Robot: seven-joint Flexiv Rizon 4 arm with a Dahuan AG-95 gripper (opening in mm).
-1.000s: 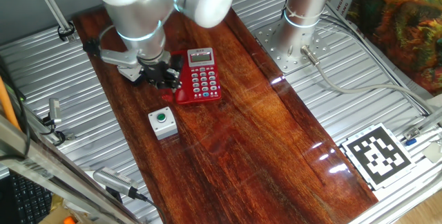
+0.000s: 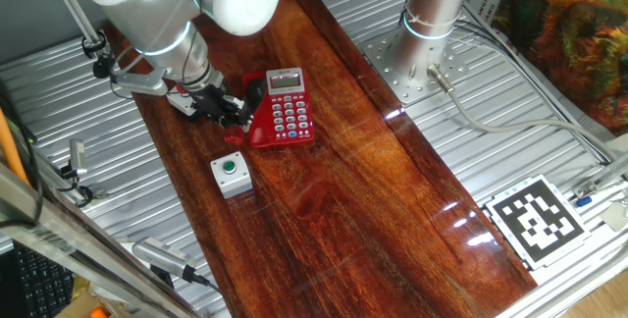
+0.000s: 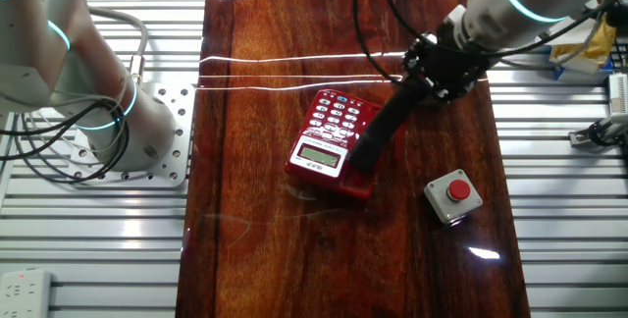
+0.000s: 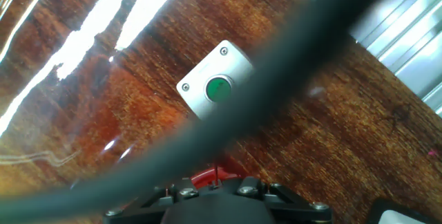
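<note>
A red desk phone (image 2: pixel 289 112) with a grey screen and keypad lies on the wooden table. My gripper (image 2: pixel 238 117) is down at the phone's handset side, against or just over it. In the second exterior view, a long black part (image 3: pixel 388 127) runs from the gripper body across that side of the phone (image 3: pixel 329 136), covering the handset area. The wrist view shows the black gripper at the bottom edge, with a bit of red (image 4: pixel 207 175) just beyond it. Whether the fingers are closed on anything is hidden.
A grey box with a green button (image 2: pixel 230 173) sits close to the phone. Another grey box with a red button (image 3: pixel 454 195) stands on the gripper's other side. A blurred dark cable (image 4: pixel 166 156) crosses the wrist view. Much of the table (image 2: pixel 363 210) is bare.
From one second ago, the arm has swung left and tilted in the first exterior view, with its gripper end staying near the handset. The phone and green-button box have not moved.
</note>
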